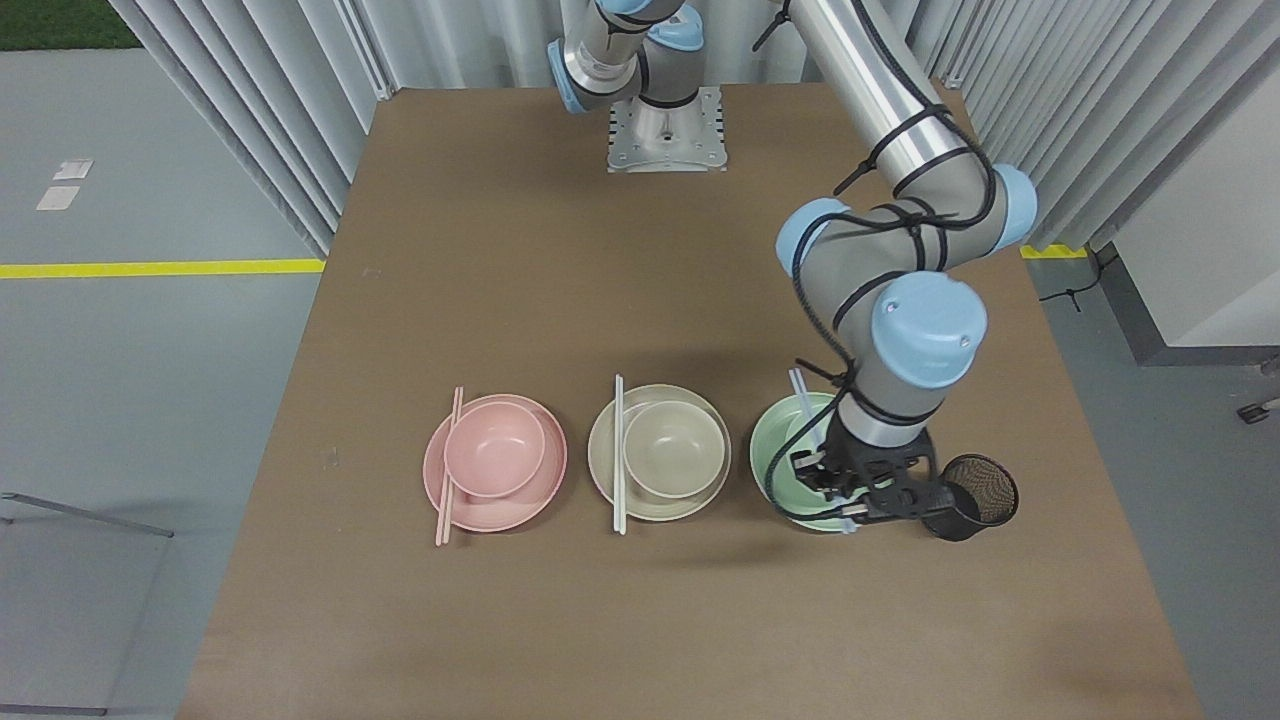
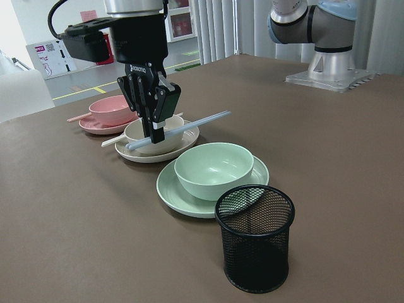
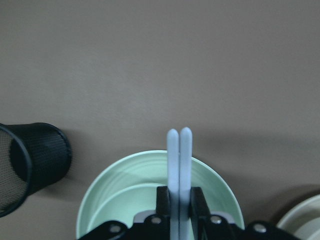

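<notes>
My gripper (image 2: 156,129) is shut on a pair of pale blue chopsticks (image 3: 185,165), held level above the green bowl (image 2: 214,167) and green plate (image 2: 169,192). The black mesh pen cup (image 2: 254,252) stands on the table just beside the green plate, partly under my arm in the front view. The cream bowl (image 1: 674,450) sits on a cream plate with white chopsticks (image 1: 619,456) across it. The pink bowl (image 1: 493,449) sits on a pink plate with pink chopsticks (image 1: 449,466).
My own arm's base (image 1: 667,138) is fixed at the back of the table (image 1: 504,240). The front and back middle of the table are largely clear.
</notes>
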